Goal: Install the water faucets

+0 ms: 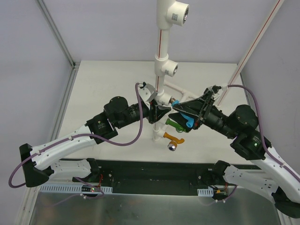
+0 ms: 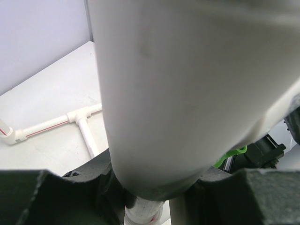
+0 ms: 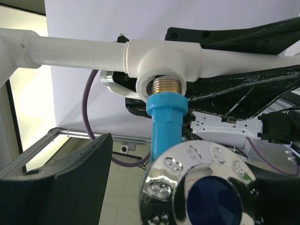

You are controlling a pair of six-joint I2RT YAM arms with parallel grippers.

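Observation:
A blue faucet [image 3: 167, 121] with a brass thread [image 3: 166, 85] sits in the side socket of a white pipe tee [image 3: 161, 54], part of the thread still showing. Its chrome handle [image 3: 220, 183] faces the right wrist camera. Around the faucet [image 1: 190, 123] stands my right gripper [image 1: 180, 111], partly open, with a clear gap beside its left finger [image 3: 56, 180] in the right wrist view. My left gripper [image 1: 161, 112] is shut on the white upright pipe by that tee. In the left wrist view, a large blurred pipe fitting [image 2: 178, 93] hides much of the grip.
Below the blue faucet, a green faucet [image 1: 175, 124] and an orange faucet [image 1: 174, 138] stick out from the same pipe. Higher up are empty tee sockets [image 1: 170, 68]. The white board [image 1: 108, 77] is bare at left.

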